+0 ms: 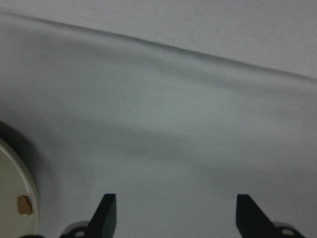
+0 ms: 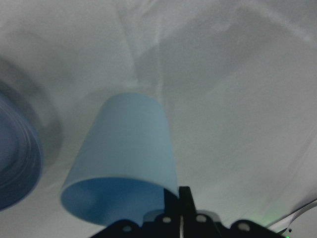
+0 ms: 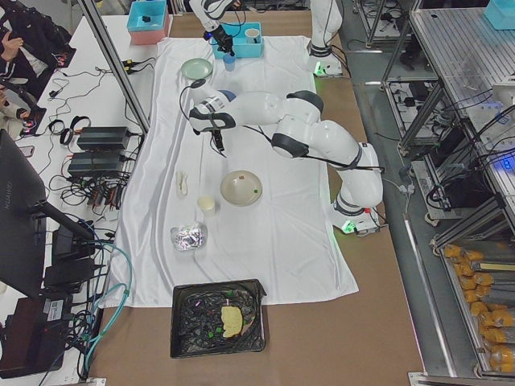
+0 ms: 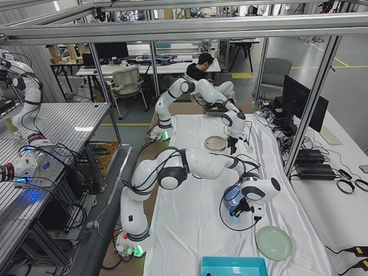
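In the right wrist view a light blue cup [image 2: 119,139] is tilted, its rim at my right gripper, which is shut on it; a darker blue round container [image 2: 12,151] sits beside it. The cup [image 3: 229,63] is at the far end in the camera left view, below the right gripper [image 3: 221,47]. My left gripper stands open and empty above the white cloth, with a beige plate [image 1: 10,183] holding a small brown piece at its left edge. In the camera left view that gripper [image 3: 217,143] is above and left of the plate [image 3: 241,197].
A green plate [image 4: 273,241] and a cyan bin [image 4: 233,265] are at the far end. A cream cup [image 3: 206,205], white item [image 3: 182,183], silver packet [image 3: 189,236] and black tray [image 3: 181,338] lie toward the other end. The cloth's middle is fairly clear.
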